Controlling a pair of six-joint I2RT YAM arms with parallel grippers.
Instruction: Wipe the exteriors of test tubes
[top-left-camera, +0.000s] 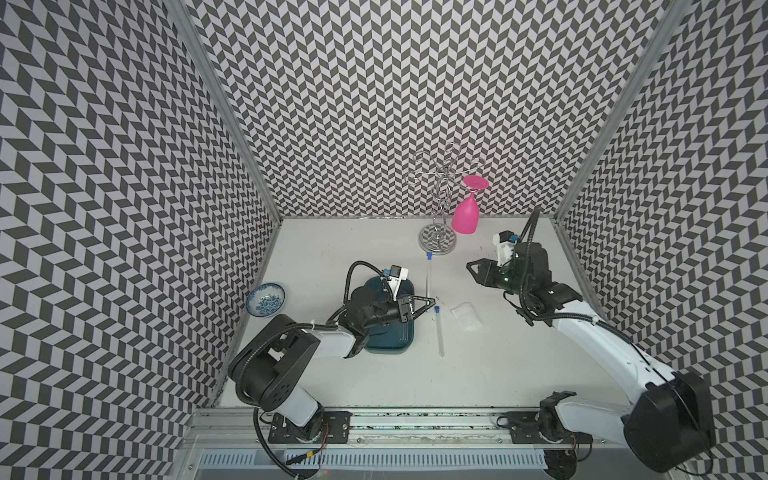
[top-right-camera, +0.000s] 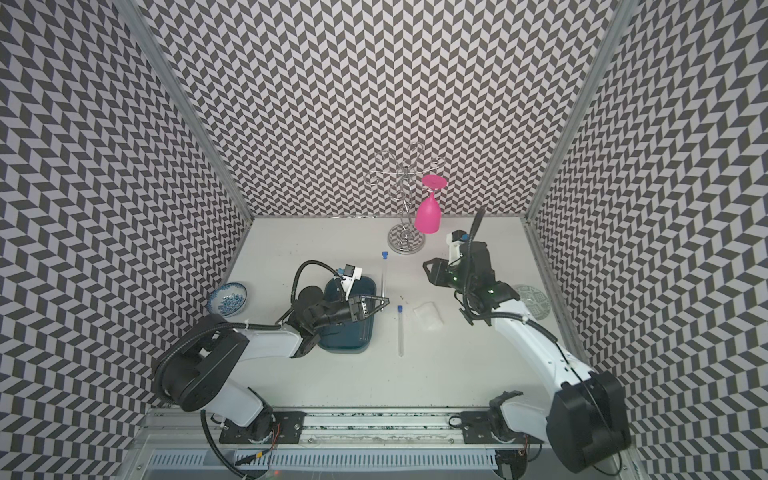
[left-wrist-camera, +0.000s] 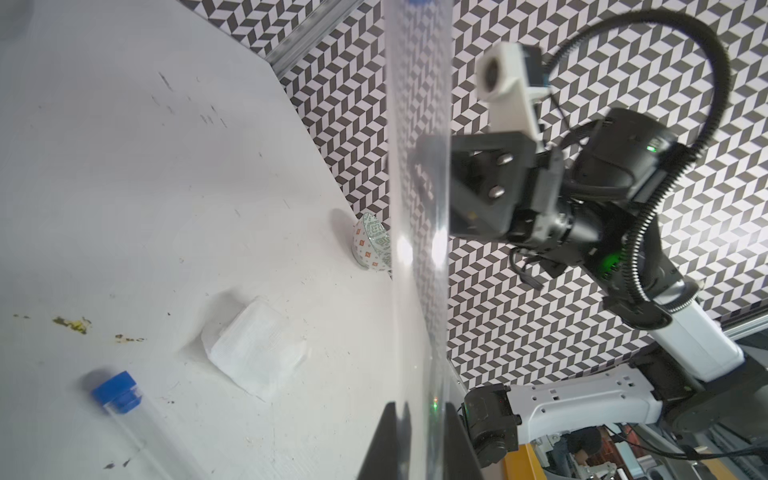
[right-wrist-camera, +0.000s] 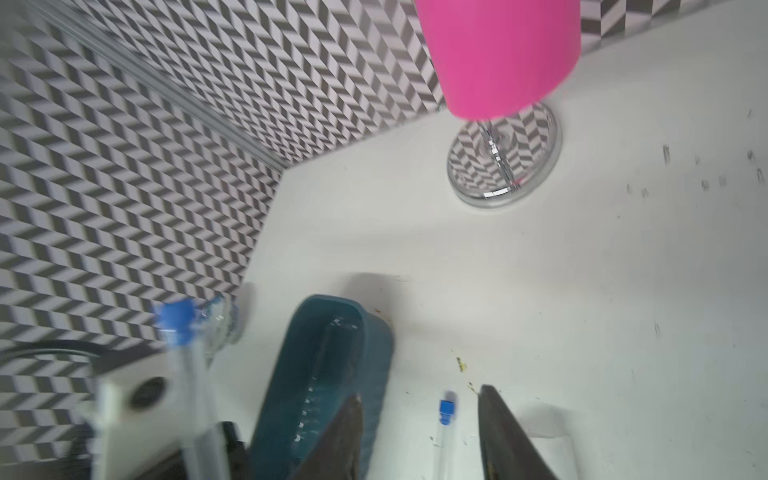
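Note:
My left gripper (top-left-camera: 433, 303) is shut on a clear test tube (left-wrist-camera: 418, 216), which stands upright above the table. The tube's blue cap (right-wrist-camera: 177, 316) points up in the right wrist view. A second blue-capped test tube (top-left-camera: 440, 334) lies flat on the table, just to the right of the teal bin. The white wipe (top-left-camera: 466, 317) rests on the table to the right of that tube. My right gripper hovers to the right of the held tube and apart from it. Its fingers (right-wrist-camera: 342, 436) are spread, with nothing held between them.
Under my left arm sits the teal bin (top-left-camera: 389, 345). At the back stands a metal rack (top-left-camera: 437, 238) with a pink goblet (top-left-camera: 466, 216) hanging from it. A blue-patterned bowl (top-left-camera: 265, 300) is at the left edge, and a green-patterned dish (top-right-camera: 530, 301) is at the right.

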